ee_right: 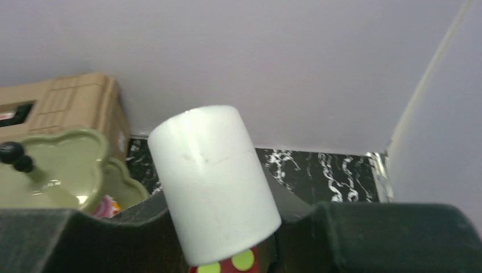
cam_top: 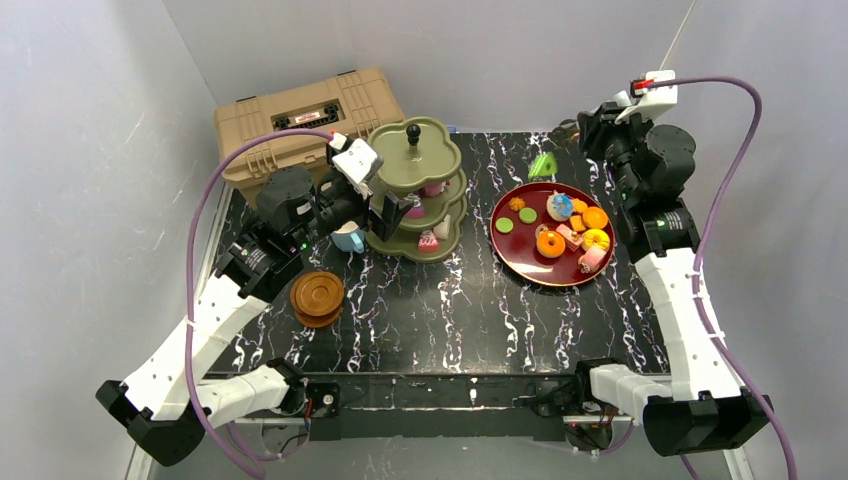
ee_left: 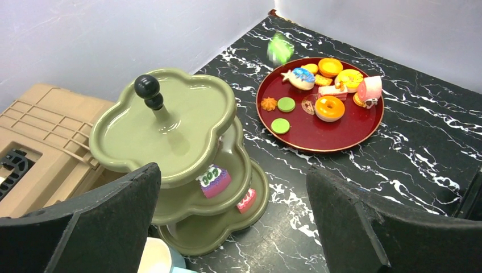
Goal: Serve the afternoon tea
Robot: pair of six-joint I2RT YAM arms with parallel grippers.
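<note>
The green three-tier stand holds toy cakes. My left gripper hovers at its left side, open and empty. The red tray carries toy donuts, cakes and cookies. My right gripper is raised above the tray's back right. In the right wrist view a white cylinder sits at its fingertips, gripper shut on it. A blurred green piece appears in the air behind the tray; whether anything holds it is unclear.
A tan case stands at back left, a light blue cup by the stand, brown coasters at front left. The front middle of the marble table is clear.
</note>
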